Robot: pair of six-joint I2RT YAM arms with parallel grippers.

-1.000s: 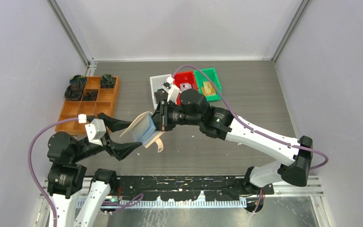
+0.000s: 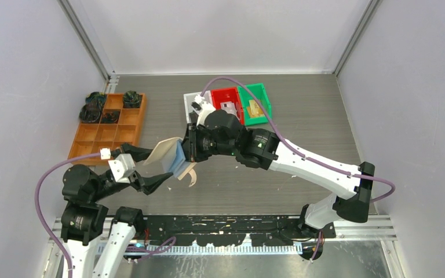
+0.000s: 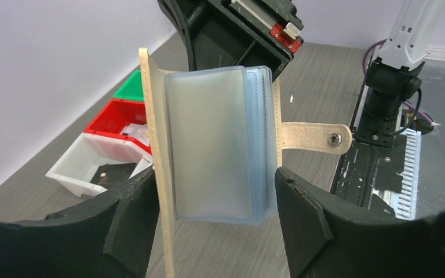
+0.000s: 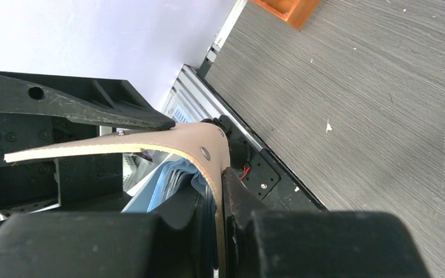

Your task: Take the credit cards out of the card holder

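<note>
A beige leather card holder (image 2: 163,152) with clear blue-tinted card sleeves (image 3: 208,145) is held up above the table, its strap and snap hanging to one side. My right gripper (image 2: 190,149) is shut on the holder, whose flap arches over the sleeves in the right wrist view. My left gripper (image 2: 156,165) is open around the holder's free end, one finger on each side. In the left wrist view the sleeves face that gripper between its fingers; whether these touch the holder is hard to tell.
An orange wooden organiser (image 2: 98,142) with dark bundles stands at the left. White (image 3: 64,168), red (image 2: 226,92) and green (image 2: 263,116) bins stand at the back. The middle and right of the grey table (image 2: 301,133) are clear.
The right arm with the holder has shifted slightly left, and the left arm has moved slightly right and down in the top view.
</note>
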